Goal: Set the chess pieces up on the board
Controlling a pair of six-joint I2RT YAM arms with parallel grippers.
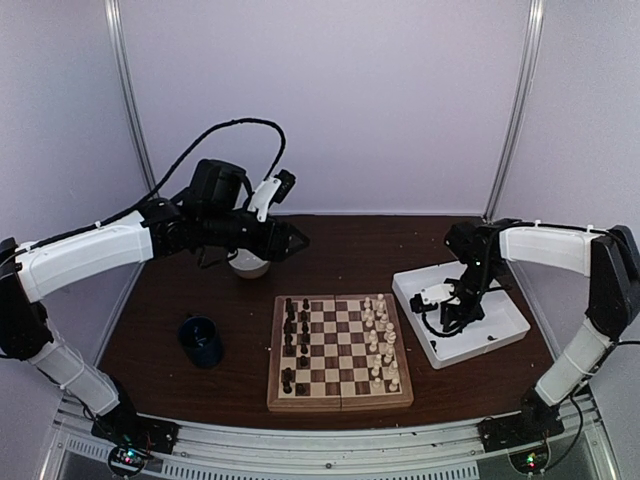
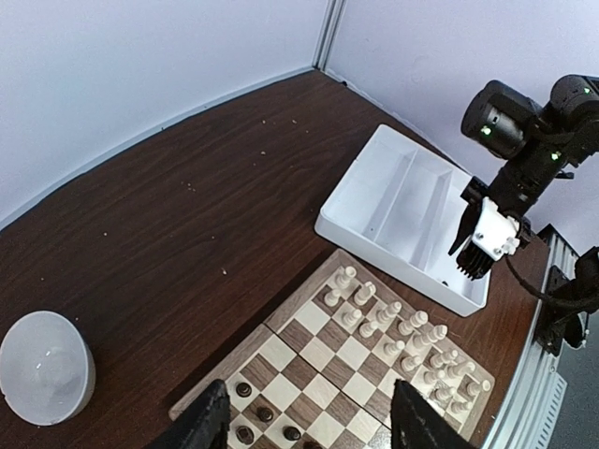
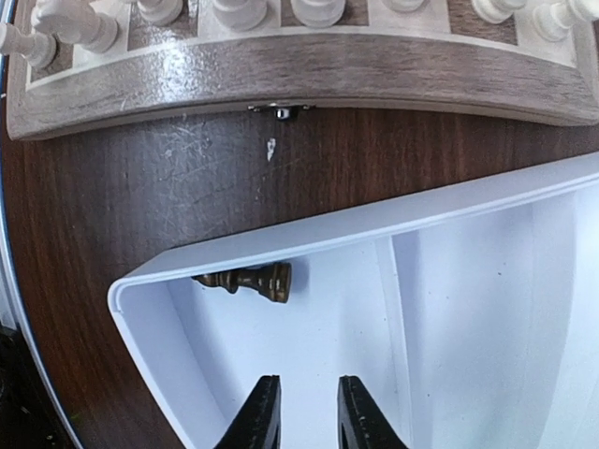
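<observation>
The chessboard (image 1: 340, 352) carries dark pieces in rows on its left and white pieces on its right. A dark chess piece (image 3: 251, 279) lies on its side in the white tray (image 3: 353, 327), against the wall nearest the board. My right gripper is over that tray, fingers apart and empty, short of the piece. My left gripper is raised above the table behind the board's left part, fingers apart with nothing held.
A white bowl (image 2: 46, 369) stands behind the board at left, partly hidden by the left arm in the top view. A dark blue mug (image 1: 200, 342) stands left of the board. The back middle of the table is clear.
</observation>
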